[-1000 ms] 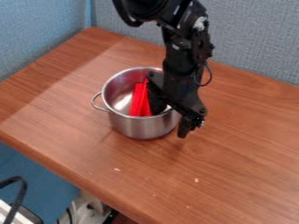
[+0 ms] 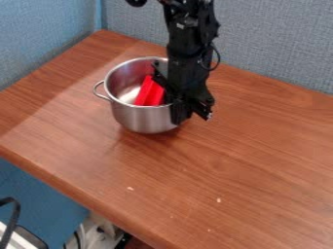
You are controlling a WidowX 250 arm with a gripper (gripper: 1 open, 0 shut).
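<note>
A steel pot (image 2: 140, 116) with a wire handle on its left stands on the wooden table, left of centre. Inside it lies a red object (image 2: 148, 91). My black gripper (image 2: 185, 105) is down at the pot's right rim, partly over the opening, and hides that side of it. The fingertips are too dark and small to make out clearly; nothing is visible held between them.
The wooden table (image 2: 247, 175) is clear to the right and front. Blue-grey padded walls stand behind and at the left. Cables and other items lie below the table's front left edge.
My gripper and the pot have moved back and a little left, away from the front edge, with the red object still inside the pot.
</note>
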